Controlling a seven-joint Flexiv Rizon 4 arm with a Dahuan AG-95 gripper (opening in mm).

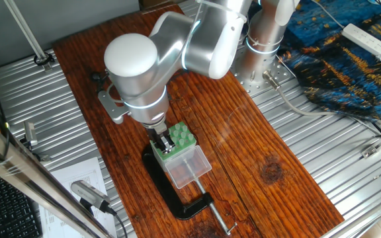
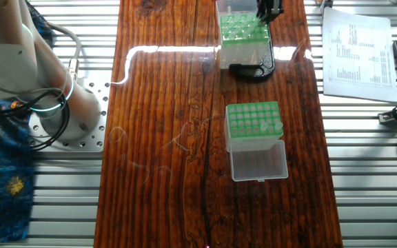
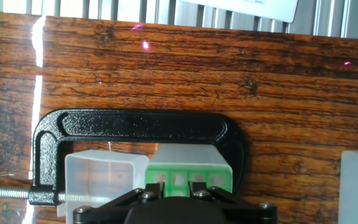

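My gripper is at the near end of a pipette-tip-style box with a green top (image 1: 182,136), pointing down at its rows of round pale caps or tips. In the wrist view its two black fingers stand a little apart over the front row of the green top (image 3: 188,168). Whether one of the pale pieces is held between them cannot be made out. The box's clear lid (image 1: 189,168) hangs open at its side. A black C-clamp (image 3: 143,126) lies around the box and lid.
A second open box with a green grid (image 2: 253,110) stands apart on the wooden table (image 2: 164,138), a couple of pale pieces in its grid and its clear lid (image 2: 259,164) folded open. Bare wood surrounds it. The clamp's threaded rod (image 1: 218,217) sticks out past the lid.
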